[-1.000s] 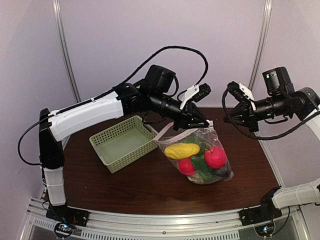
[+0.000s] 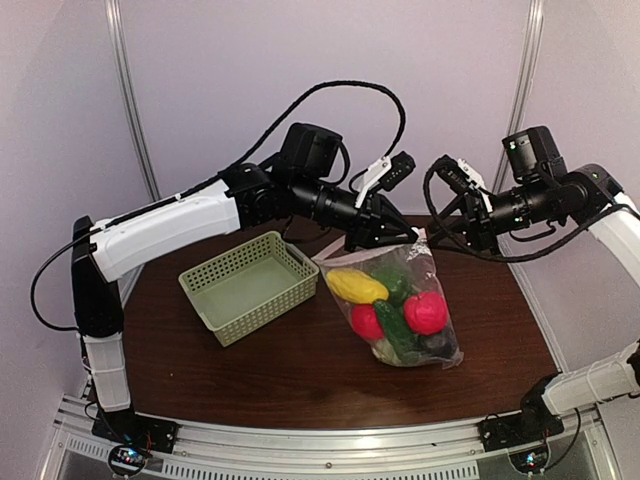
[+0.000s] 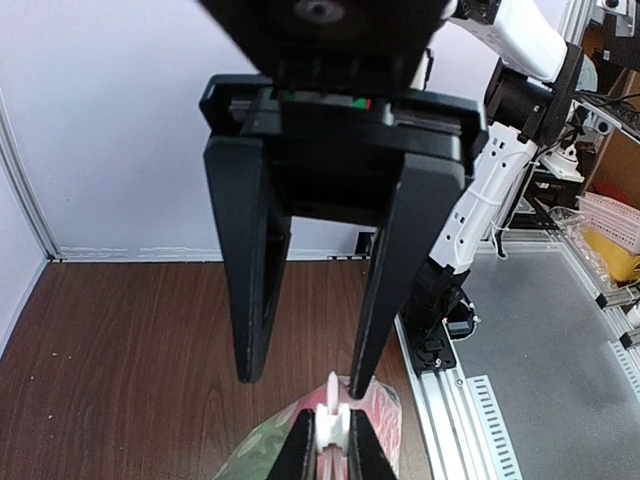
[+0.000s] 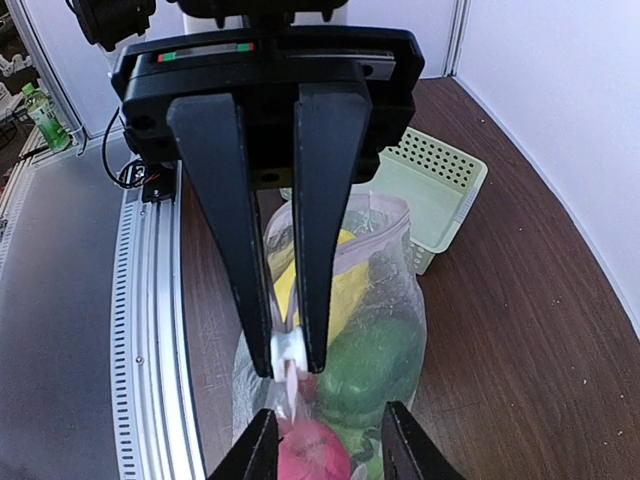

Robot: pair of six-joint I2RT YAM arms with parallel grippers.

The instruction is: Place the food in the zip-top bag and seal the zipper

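The clear zip top bag (image 2: 440, 345) hangs tilted over the table, its upper edge held by my left gripper (image 2: 413, 237). Inside lie a yellow food piece (image 2: 356, 286), a red one (image 2: 426, 313), another red one (image 2: 365, 321) and green pieces (image 2: 397, 331). In the left wrist view, a white zipper piece (image 3: 332, 427) is pinched between the left fingertips. My right gripper is open, close to the bag's right upper corner. Its fingers stand apart, with the bag and a red piece (image 4: 312, 455) behind the gap. Whether they touch the bag, I cannot tell.
An empty light green basket (image 2: 232, 325) stands on the table left of the bag. Dark wooden table (image 2: 270, 385) lies bare in front. Both grippers are very close together, with their fingertips facing each other across a small gap in the wrist views.
My right gripper has moved left, from well apart to beside the left gripper and the bag's corner. The left gripper and bag have shifted only slightly.
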